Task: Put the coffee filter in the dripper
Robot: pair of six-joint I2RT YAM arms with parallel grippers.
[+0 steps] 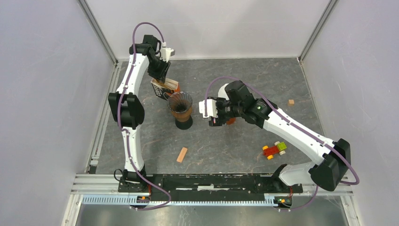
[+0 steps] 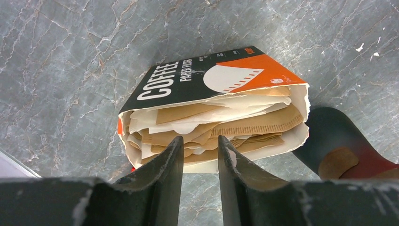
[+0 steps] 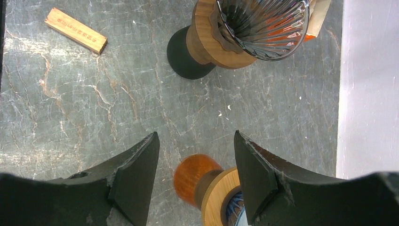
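Note:
The black and orange coffee filter box [image 2: 197, 77] stands with its torn opening upward. Brown and white paper filters [image 2: 256, 123] are packed inside it. Over the opening, at its near side, my left gripper is open, and no filter shows clearly clamped between its fingertips. A clear ribbed glass dripper [image 1: 180, 100] with a wooden collar stands on a black base just right of the box; its cone looks empty in the right wrist view. My right gripper hangs open and empty above the table, right of that dripper.
Below my right gripper stands a second dripper with an orange base [image 3: 195, 178] and wooden collar, partly hidden by a finger. A wooden block [image 1: 182, 155], a toy car [image 1: 274, 149] and a small cube [image 1: 291, 102] lie apart. The front middle of the table is clear.

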